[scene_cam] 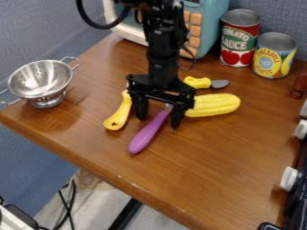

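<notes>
The black gripper (159, 113) is low over the middle of the wooden table, its fingers spread on either side of the upper end of a slender purple utensil handle (144, 138). Whether the fingers touch it is unclear. A yellow corn cob (218, 103) lies just right of the gripper, and a yellow spoon-like utensil (118, 115) just left. Behind the gripper lies a yellow-handled tool (199, 83) with a grey end.
A steel colander (41, 81) stands at the left edge. A red-labelled can (239, 38), a yellow can (275, 55) and a teal appliance (195, 22) stand at the back. A black appliance (293, 184) borders the right. The front of the table is clear.
</notes>
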